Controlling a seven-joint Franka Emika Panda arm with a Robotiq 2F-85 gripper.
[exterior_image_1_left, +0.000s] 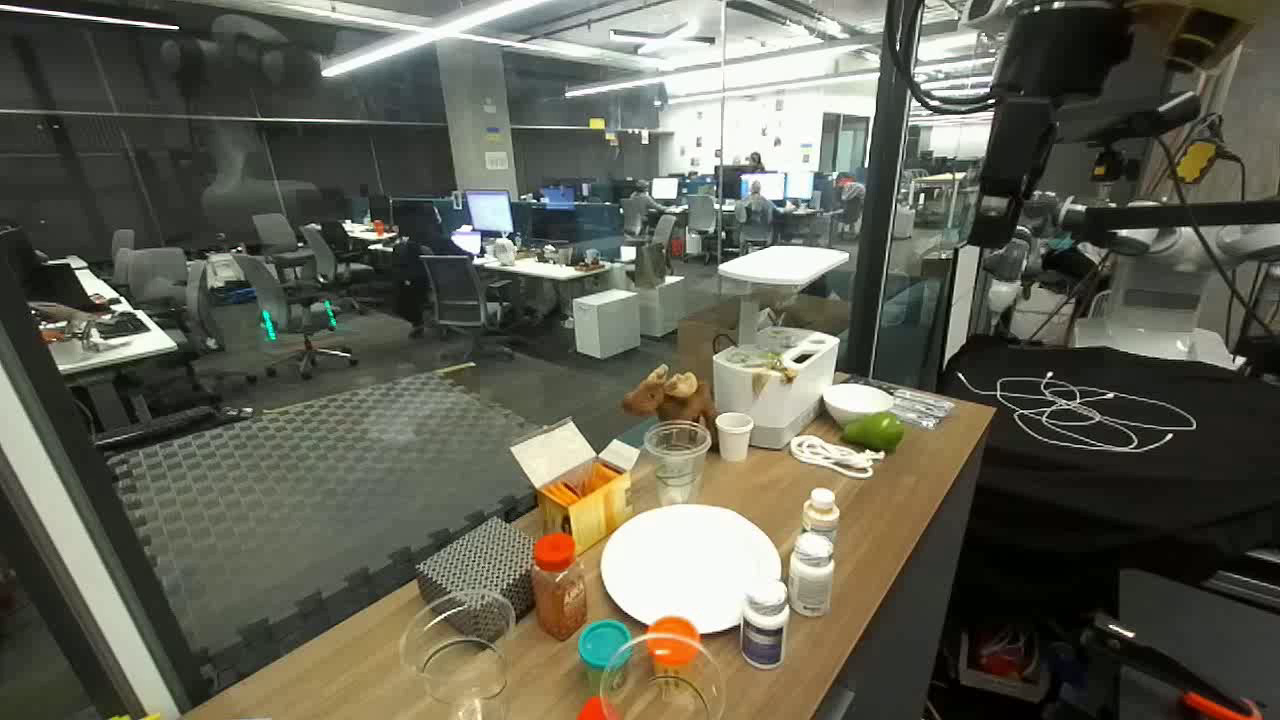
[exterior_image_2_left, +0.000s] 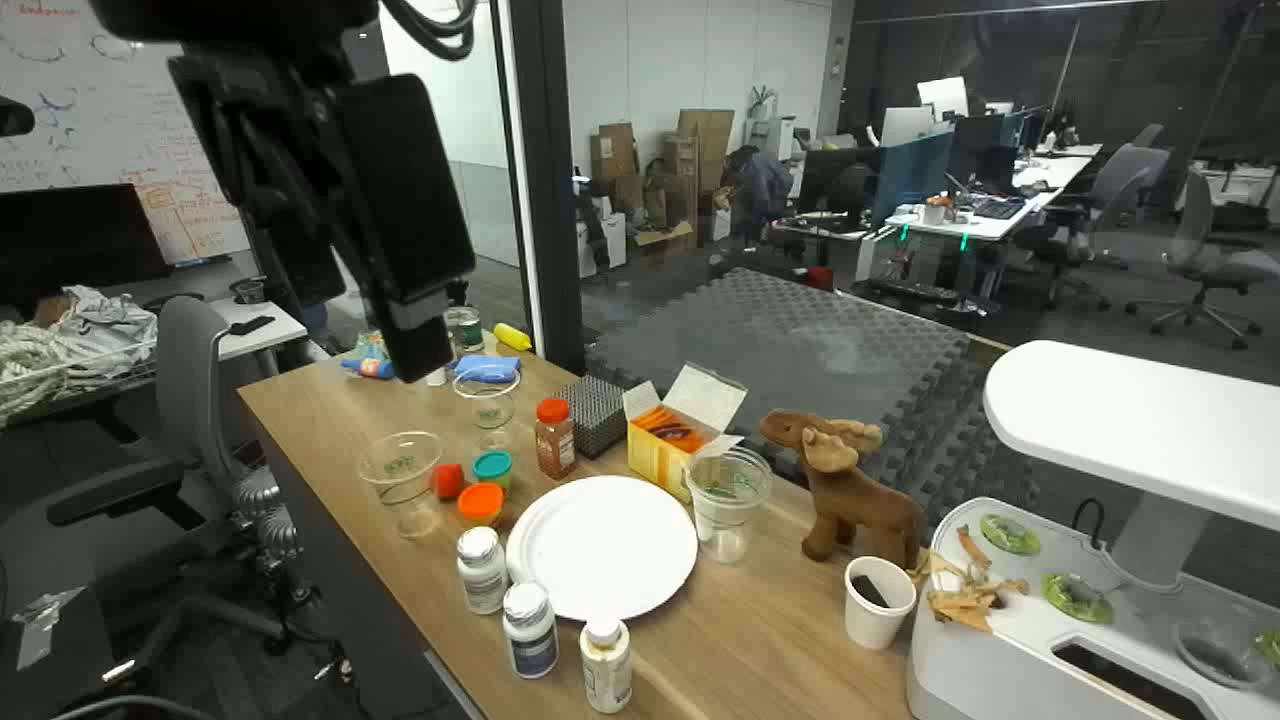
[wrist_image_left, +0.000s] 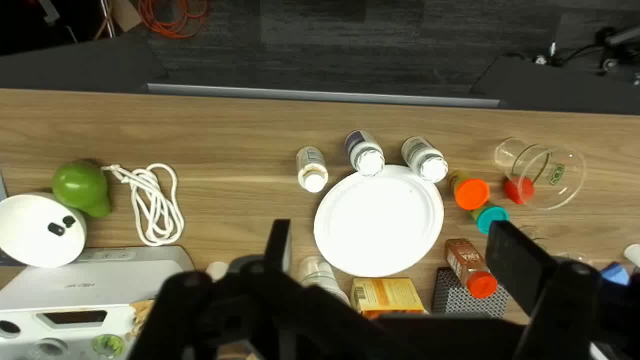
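High over the wooden counter, my gripper stands open, its two dark fingers wide apart and nothing held between them. Below it, the white plate lies empty. Three white bottles stand by the plate's edge: one with a white cap, a dark-labelled one and another bottle. An orange-lidded jar and a teal-lidded jar are close by. Exterior view 2 shows the red-capped spice bottle and the open yellow box behind the plate.
Clear cups stand around the plate. A brown moose toy, a paper cup and a white planter crowd one end. A white cord, green pear-shaped object and white bowl lie there too. Bare counter shows between cord and plate.
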